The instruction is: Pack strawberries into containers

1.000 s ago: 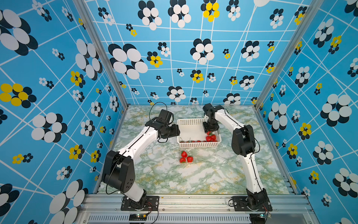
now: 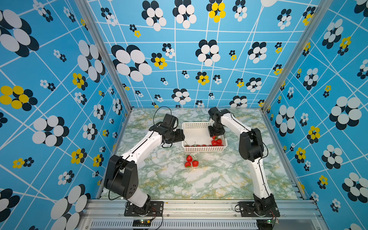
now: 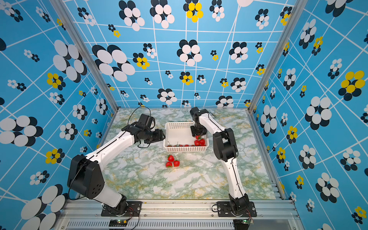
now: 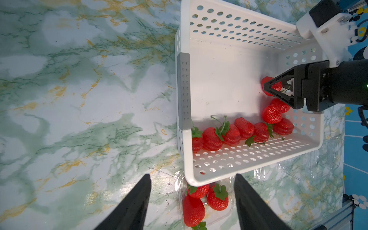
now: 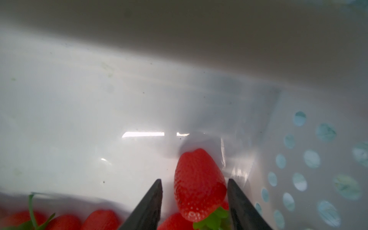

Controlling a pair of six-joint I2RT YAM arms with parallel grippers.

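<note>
The white perforated basket (image 4: 185,88) holds a row of red strawberries (image 4: 212,138) along its near wall and a cluster at its right end. Inside that end, my right gripper is open around a single strawberry (image 5: 199,180); a gap shows on its left, while the right finger (image 5: 239,207) looks close against it, contact unclear. Below the basket's near left corner, a clear container (image 4: 232,205) has three strawberries (image 4: 193,210) in it, partly hidden by the rim. Left of the basket, my left gripper (image 2: 182,135) stands open, its fingers (image 4: 132,205) empty.
Another clear container (image 4: 316,161) lies by the basket's near right corner, hard to make out. The basket's perforated walls rise around the right gripper. Bare marbled table (image 2: 153,180) lies to the left and in front.
Hardly anything differs. Both arms hold nearly the same pose, with only slight shifts, and the strawberries in the near container stay put.
</note>
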